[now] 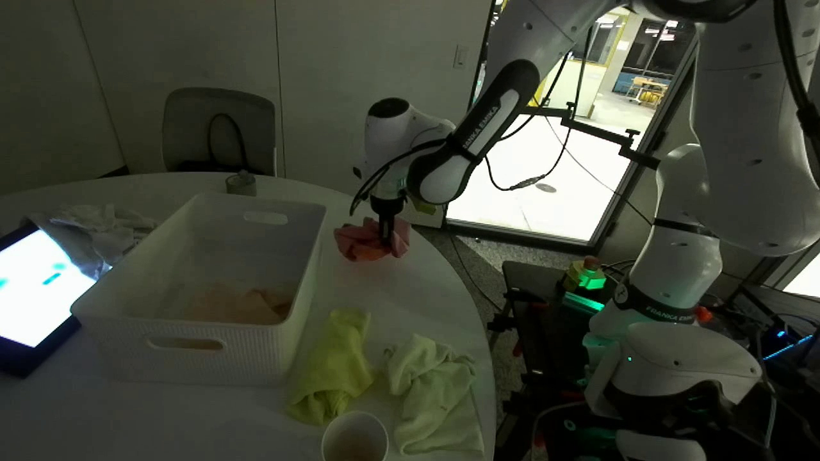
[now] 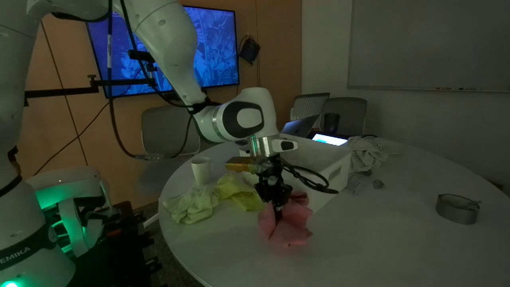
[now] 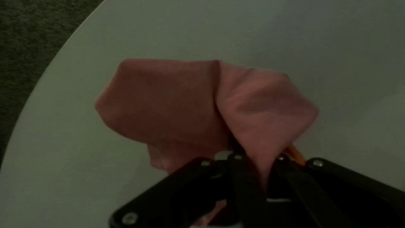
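Bunched folds of a pink cloth [image 3: 171,102] run between the fingers of my gripper [image 2: 278,216], which is shut on it. In exterior view 1 the cloth [image 1: 359,241] hangs out on both sides of the gripper [image 1: 386,239], beyond the right wall of the white bin [image 1: 215,357]. Its lower edge is close to the table, and I cannot tell whether it still touches. An orange-pink cloth [image 1: 261,306] lies inside the bin. On the table in front, a yellow cloth [image 1: 338,365] and a pale green cloth [image 1: 430,384] lie crumpled side by side.
A white cup [image 1: 355,439] stands near the two loose cloths. To the bin's left are a bright screen [image 1: 38,288] and a pale crumpled cloth [image 2: 367,153]. A roll of tape [image 2: 456,209] sits on the far side, with open table around it.
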